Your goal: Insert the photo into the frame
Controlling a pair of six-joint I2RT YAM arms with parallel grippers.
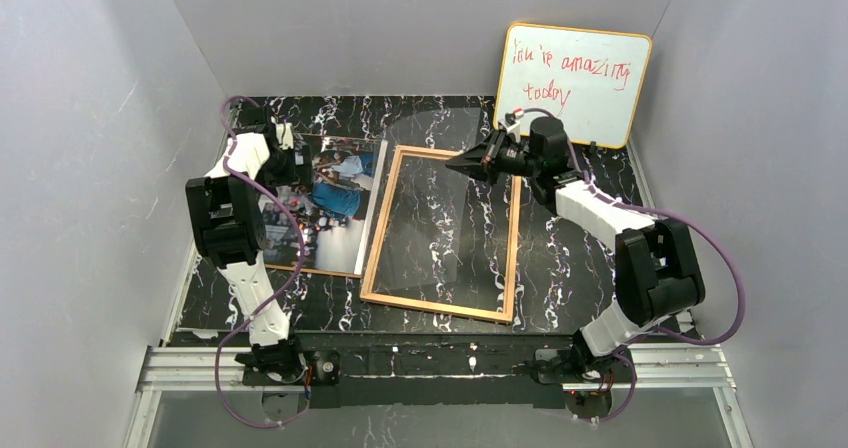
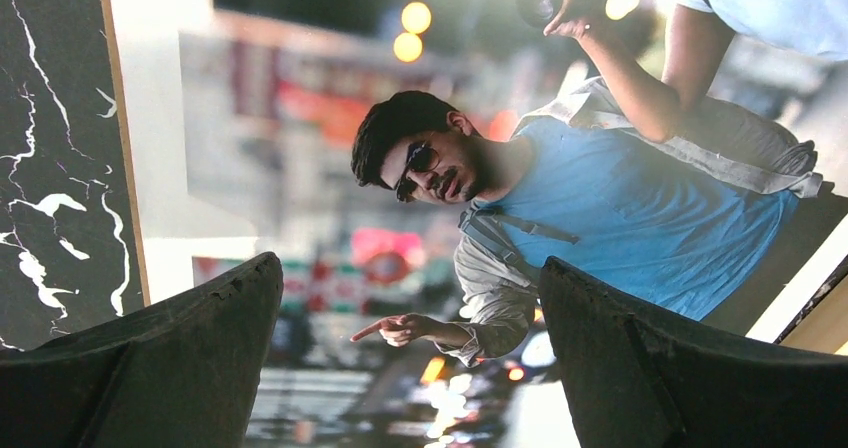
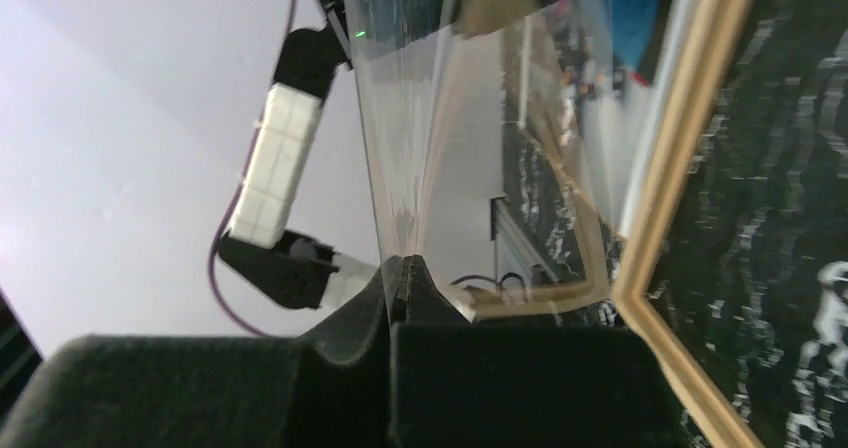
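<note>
A clear sheet (image 3: pixel 400 158) rises from the tips of my right gripper (image 1: pixel 462 165), which is shut on its edge. Seen from the top, the sheet (image 1: pixel 425 238) hangs over the wooden frame (image 1: pixel 515 248), an empty rectangle with the dark tabletop showing through. To the left of that frame lies the photo (image 1: pixel 335 203), resting on a board with a white margin and wood-coloured edge. My left gripper stands open above the photo, nothing between its fingers. In the left wrist view the photo (image 2: pixel 620 208) shows a man in a blue shirt.
A whiteboard (image 1: pixel 575 83) with red writing leans on the back wall at the right. Black marbled tabletop (image 1: pixel 570 288) is free to the right of the frame. Grey walls close in the sides and back.
</note>
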